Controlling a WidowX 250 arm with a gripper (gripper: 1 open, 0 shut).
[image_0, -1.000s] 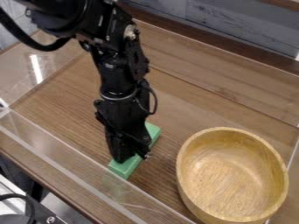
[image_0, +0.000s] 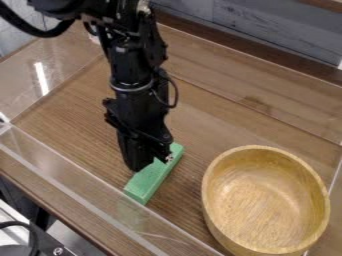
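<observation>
My black gripper (image_0: 144, 156) hangs over the wooden table, its fingertips just at the upper left of a green rectangular block (image_0: 151, 178). The block lies diagonally near the front edge of the table, beside a clear strip. Whether the fingers are open or shut around anything is hard to make out.
A large tan round bowl (image_0: 266, 199) stands at the right, close to the block. The wooden table (image_0: 234, 100) is bare behind them. A clear panel runs along the front left edge, and a grey wall is at the back.
My gripper has moved up and slightly left, uncovering more of the green block, which stays where it was on the table.
</observation>
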